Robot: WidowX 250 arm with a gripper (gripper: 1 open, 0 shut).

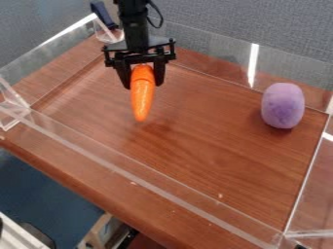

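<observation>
My black gripper point(142, 64) hangs at the upper middle of the camera view, shut on an orange carrot point(142, 97) that points downward beneath it. The carrot's tip is above the wooden tray floor, and whether it touches is hard to tell. A purple egg-shaped object point(282, 105), perhaps an eggplant, rests on the right side of the wooden surface point(196, 165).
Clear acrylic walls edge the wooden surface on all sides. The middle and front of the surface are bare. A dark blue item point(101, 15) is at the back left corner.
</observation>
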